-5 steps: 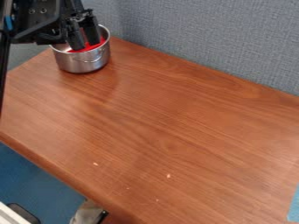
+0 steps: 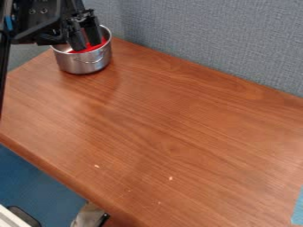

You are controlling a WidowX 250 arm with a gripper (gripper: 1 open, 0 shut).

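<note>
A steel pot (image 2: 83, 63) stands at the back left corner of the wooden table, with something red (image 2: 92, 47) visible inside it. My black gripper (image 2: 85, 43) reaches down into the pot from the upper left, its fingers at the red thing. The gripper hides part of the pot's interior, and I cannot tell whether it is shut on the red thing.
The wooden table (image 2: 178, 133) is clear apart from the pot and a few light specks. A grey padded wall (image 2: 219, 40) runs along the back. Past the near left edge lie blue floor and some metal hardware at the bottom.
</note>
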